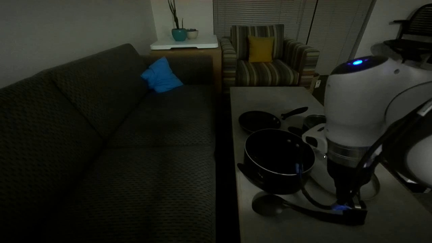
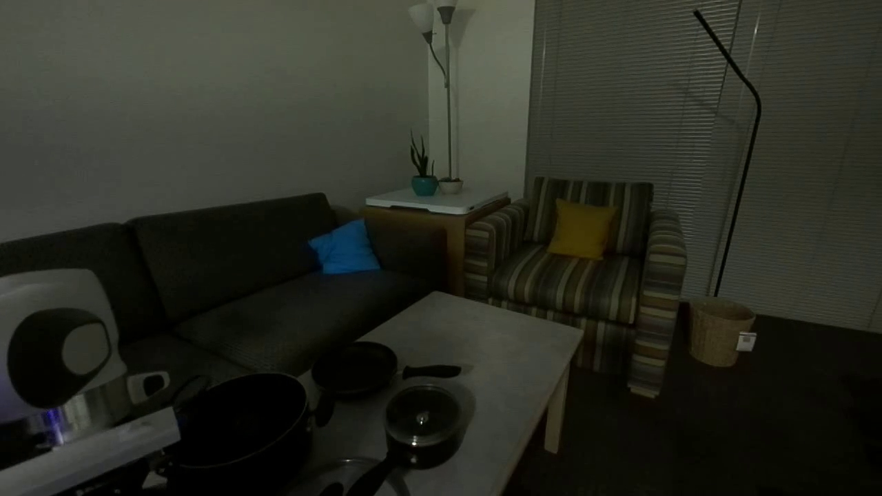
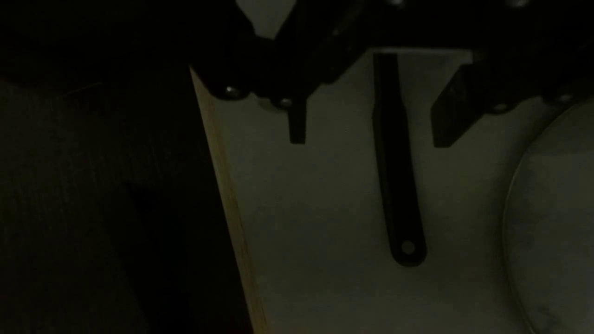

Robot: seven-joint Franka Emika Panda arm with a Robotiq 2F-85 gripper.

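A long black spoon (image 1: 269, 204) is on the table beside the large black pot, its bowl toward the sofa. In exterior view 1 my gripper (image 1: 355, 217) is low at the end of its handle, which it partly hides. From the wrist, the black handle (image 3: 398, 167) with a hole in its end runs between the fingers of my gripper. Those fingers stand apart, with a gap on each side of the handle, so the gripper is open. The spoon's bowl is outside the wrist view.
The large pot (image 1: 279, 156) stands close to the spoon. A glass lid (image 1: 371, 189) lies beside the gripper. Farther along are a frying pan (image 1: 259, 120) and a lidded saucepan (image 2: 423, 421). The room is dim.
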